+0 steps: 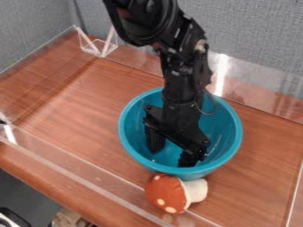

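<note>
My black gripper (169, 142) reaches down from the top into a light blue bowl (133, 113) on the wooden table, its fingers low inside the bowl. The fingers stand apart; whether anything lies between them is hidden by the dark shapes of the gripper. A toy mushroom (168, 193) with an orange-red, white-spotted cap and a white stem lies on its side just in front of the bowl, at the table's near part.
The wooden table (66, 106) is clear to the left of the bowl. A small clear plastic bracket (97, 44) stands at the back left. Grey walls border the back and left; clear strips run along the table's edges.
</note>
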